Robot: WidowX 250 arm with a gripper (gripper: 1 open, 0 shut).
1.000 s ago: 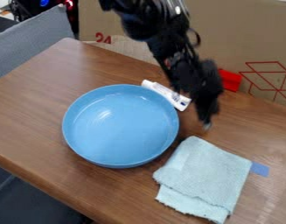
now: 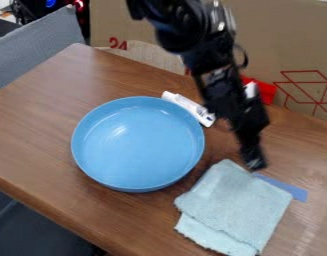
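The black arm reaches down from the top, with its gripper (image 2: 254, 157) low over the wood at the right of the blue plate (image 2: 138, 143), just above the back edge of a folded pale blue cloth (image 2: 234, 210). The gripper is blurred, and its fingertips are hard to make out; nothing is seen in it. A white tube-like object (image 2: 182, 105) lies behind the plate, partly hidden by the arm.
A red object (image 2: 263, 90) stands at the back beside a cardboard panel (image 2: 301, 50). A blue strip (image 2: 289, 188) lies by the cloth. The left of the wooden table (image 2: 46, 120) is clear; a grey chair (image 2: 26, 50) is beyond it.
The arm and gripper have swung to the right, away from the plate, and a little downward. The plate looks unmoved, but the cloth has shifted slightly.
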